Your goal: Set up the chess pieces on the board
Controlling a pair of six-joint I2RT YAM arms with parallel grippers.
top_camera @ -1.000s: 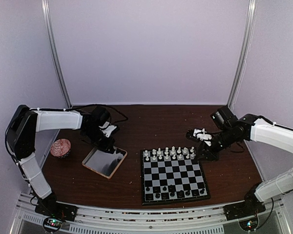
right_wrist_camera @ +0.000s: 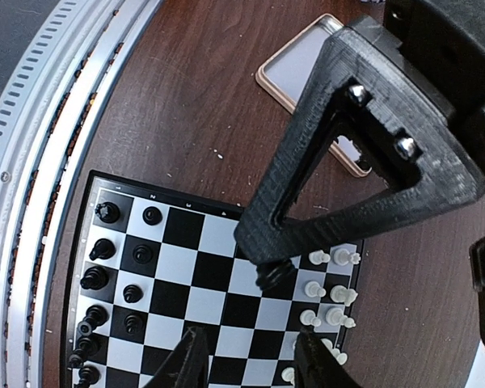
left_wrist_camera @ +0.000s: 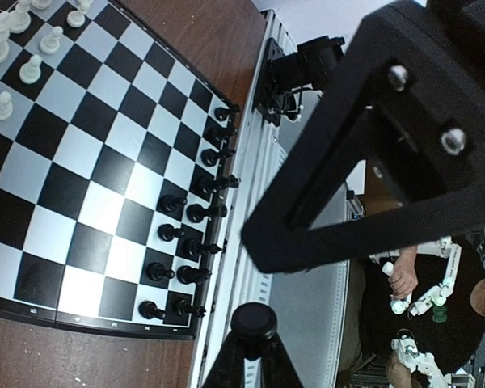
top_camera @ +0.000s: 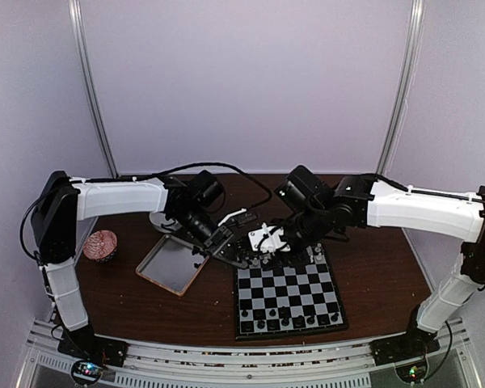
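Observation:
The chessboard [top_camera: 287, 295] has white pieces [left_wrist_camera: 30, 71] along one side and black pieces [right_wrist_camera: 94, 277] along the opposite side. My two grippers are close together above it. My left gripper holds a black piece at its fingertips; in the right wrist view that piece shows below the large left finger frame. My right gripper stands open, fingers apart over the board, with nothing seen held. In the top view the arms hide much of the white rows.
The shallow tray [top_camera: 166, 267] lies left of the board with something small and dark in it. A red patterned bowl [top_camera: 99, 245] sits farther left. Bare table surrounds the board.
Both arms have moved toward each other, the left rightward from over the tray, the right leftward and up, so that they meet above the board.

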